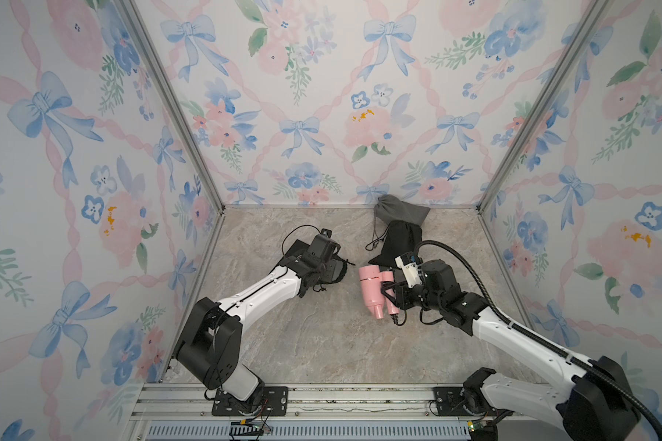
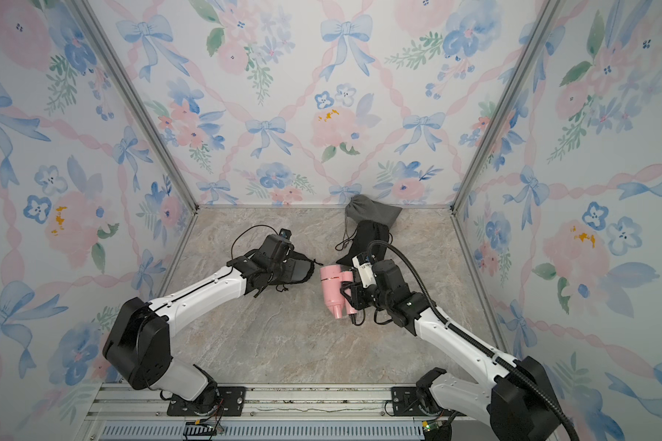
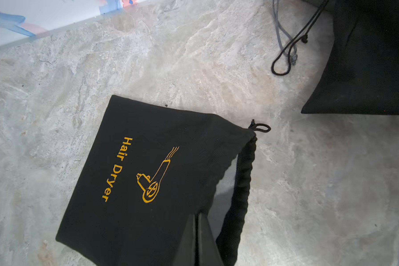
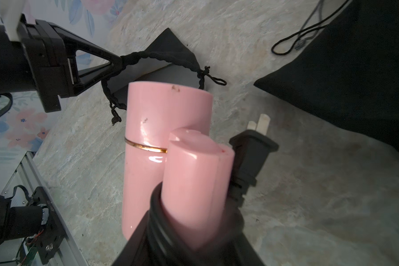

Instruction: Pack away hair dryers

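My right gripper (image 1: 397, 290) holds a pink hair dryer (image 1: 371, 283), its black cord wrapped round the handle and plug sticking up in the right wrist view (image 4: 252, 150). A black drawstring bag printed "Hair Dryer" (image 3: 102, 217) lies on the left of the floor, its mouth partly open toward the right. My left gripper is shut over that bag near its mouth; whether any cloth is between its fingers cannot be seen clearly.
Behind the pink dryer, a black bag (image 1: 401, 239) lies with a grey bag (image 1: 404, 209) at the back wall. Floral walls enclose the marble floor; its front middle (image 1: 323, 345) is clear.
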